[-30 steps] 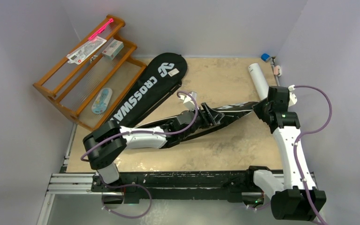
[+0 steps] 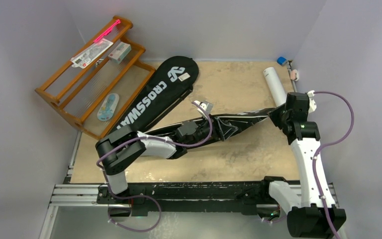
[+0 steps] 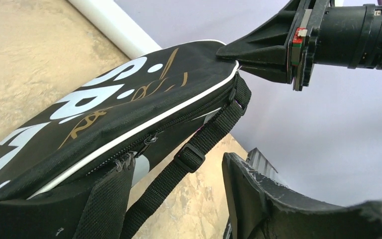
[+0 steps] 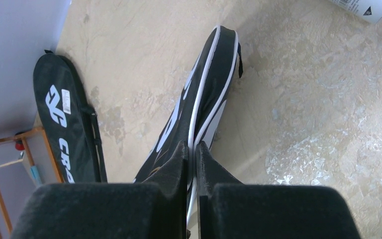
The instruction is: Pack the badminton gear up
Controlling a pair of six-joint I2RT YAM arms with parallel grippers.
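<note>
A long black racket bag with white piping (image 2: pixel 248 117) stretches across the middle, its right end raised. My right gripper is shut on that end's piped edge. In the left wrist view the bag's zipper pull (image 3: pixel 149 141) and strap (image 3: pixel 190 157) show along the side. My left gripper is part open around the strap region, over the bag's side; whether it touches anything is unclear. A second CROSSWAY bag (image 2: pixel 159 89) lies flat behind, beside the wooden rack.
The wooden rack (image 2: pixel 79 109) with small packages stands at the left. A white tube (image 2: pixel 273 82) and small blue item (image 2: pixel 281 60) lie at the back right. Bare board shows in front and behind the middle.
My left gripper has shifted slightly toward the front and its angle has changed a little. The right arm is nearly unmoved.
</note>
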